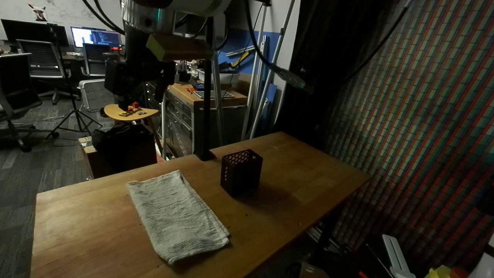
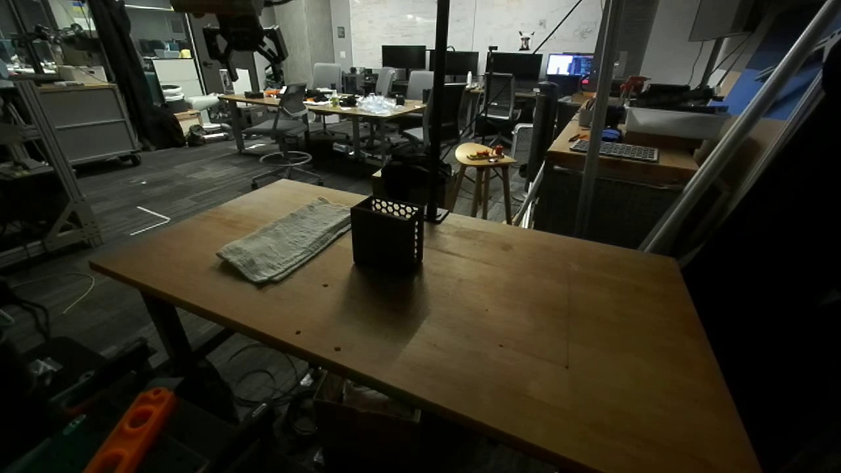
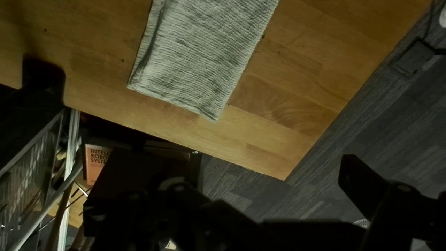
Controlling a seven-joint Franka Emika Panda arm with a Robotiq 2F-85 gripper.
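Note:
A pale folded towel (image 1: 178, 215) lies flat on the wooden table, left of a black box with a honeycomb of holes (image 1: 241, 173). The box stands upright and empty-looking, its inside mostly dark. High above the table's back edge hangs my gripper (image 1: 143, 95), well clear of both. In exterior view 2 the gripper (image 2: 248, 67) appears at the upper left, beyond the towel (image 2: 285, 239). The wrist view has the towel (image 3: 205, 54) at the top, while dark fingers (image 3: 361, 184) stand wide apart below. My gripper is open, and I see nothing held.
A black post (image 2: 437, 118) rises at the table's back edge near the box. The table's right half (image 2: 552, 315) is bare. Behind it are a small stool (image 1: 129, 112) and a drawer cabinet (image 1: 178, 120).

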